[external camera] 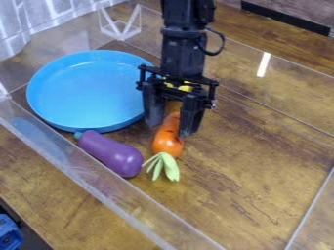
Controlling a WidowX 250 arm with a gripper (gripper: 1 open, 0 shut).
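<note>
A black gripper (173, 115) points down over the middle of the wooden surface, its fingers on either side above an orange toy carrot (166, 143) with pale green leaves. Whether the fingers are open or closed on the carrot is hard to tell. A purple toy eggplant (111, 152) lies to the lower left. A small yellow object shows partly behind the gripper.
A blue plate (72, 88) sits at the left, just beside the gripper. Clear plastic walls border the surface at left and right. The wood (248, 176) to the right is bare. A blue object (8, 234) sits at the lower left corner.
</note>
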